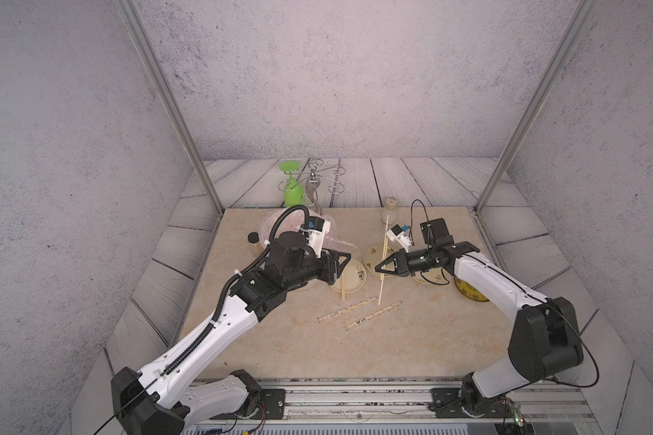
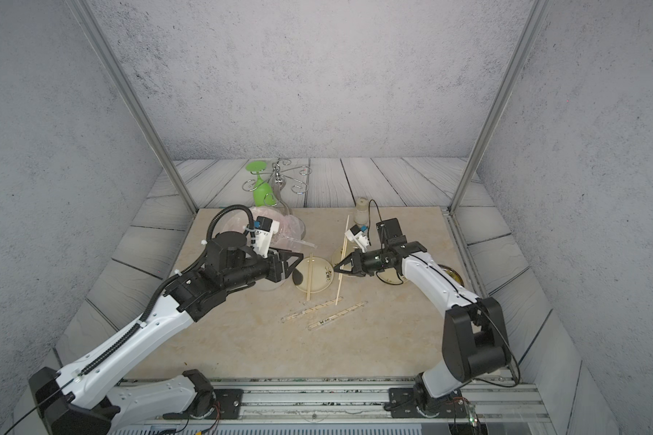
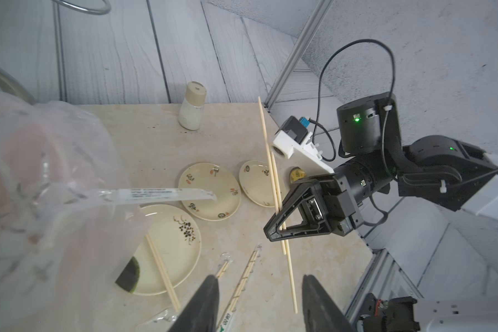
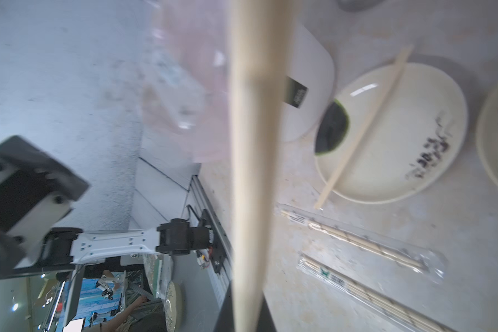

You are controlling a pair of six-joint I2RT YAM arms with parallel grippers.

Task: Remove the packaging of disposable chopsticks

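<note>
Bare wooden chopsticks (image 3: 292, 279) stand near upright, with my right gripper (image 1: 382, 269) shut on them above the table; two offset sticks show in the left wrist view. In the right wrist view their near end is blurred across the picture. Facing them, my left gripper is open, nothing between its fingers. Another bare chopstick piece (image 4: 365, 132) lies across the rim of the plate (image 4: 426, 83). Two chopstick packets in clear wrappers (image 4: 365, 243) (image 4: 370, 296) lie on the table in front of that plate.
A pale pink plastic bag (image 3: 49, 182) with a clear wrapper strip (image 3: 155, 194) sticking out stands at the left back. More plates (image 3: 210, 177) and a shaker (image 3: 192, 105) sit behind. A green goblet (image 1: 292, 190) and metal rack are farther back. The front table is clear.
</note>
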